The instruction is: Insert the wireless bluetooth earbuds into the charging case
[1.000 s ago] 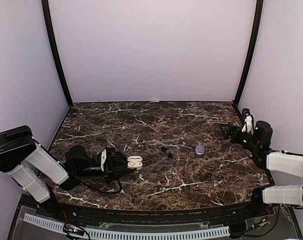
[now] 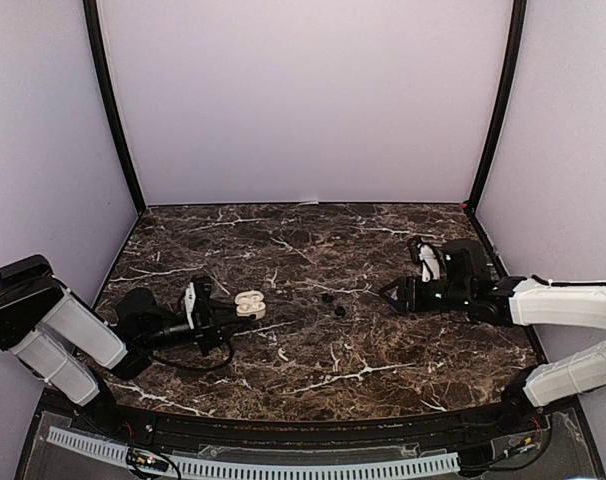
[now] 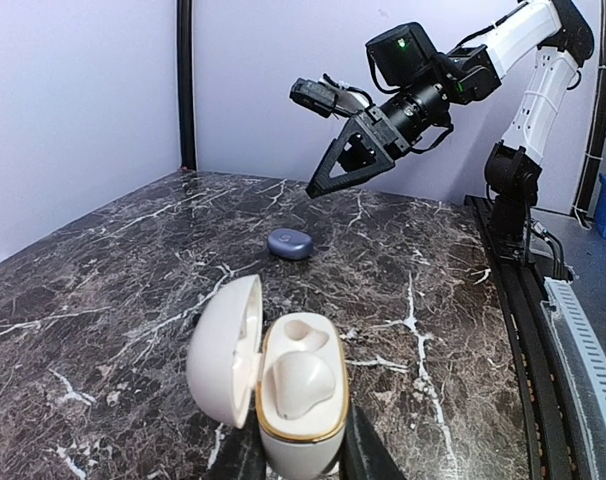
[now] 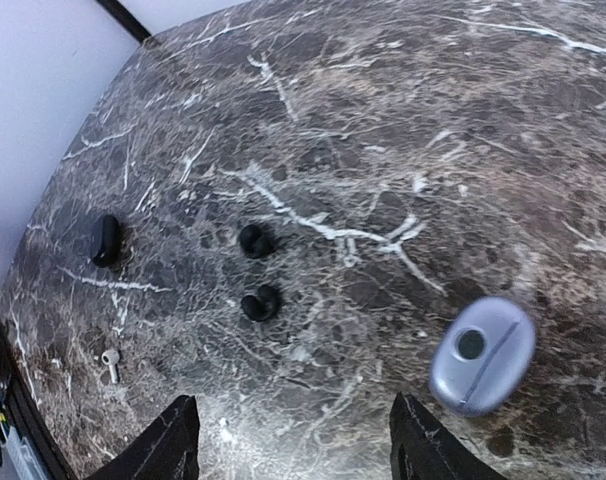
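My left gripper (image 2: 245, 318) is shut on a white charging case (image 2: 250, 303), held above the table with its lid raised. Seen from the left wrist, the gold-edged case (image 3: 303, 385) has rounded hollows; a white earbud sits in one. A small white earbud (image 4: 111, 362) lies loose on the table in the right wrist view. My right gripper is open, its fingers wide apart with nothing between them. It hangs over the right part of the table, near a grey-blue rounded case (image 4: 483, 355).
Two small black earbuds (image 4: 255, 240) lie mid-table, close together. A black oblong case (image 4: 105, 240) lies farther left in the right wrist view. The marble table (image 2: 313, 240) is bare along the back and toward the front centre.
My right gripper has moved left across the table and now covers the grey-blue case in the top view. My left gripper has drawn back left and slightly up in the top view, carrying the white case.
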